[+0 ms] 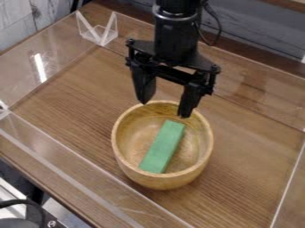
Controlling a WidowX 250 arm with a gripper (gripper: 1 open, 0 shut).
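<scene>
My black gripper [166, 95] hangs open over the back of a round tan bowl [127, 142], its two fingers wide apart and nothing seen between them. In the bowl lies a green rectangular block [162, 146], slightly tilted, in front of the fingers. The arm hides part of the table behind it.
The wooden table [238, 187] is mostly clear to the right and left of the bowl. A clear plastic object [102, 27] stands at the back left. A black cable lies at the lower left edge.
</scene>
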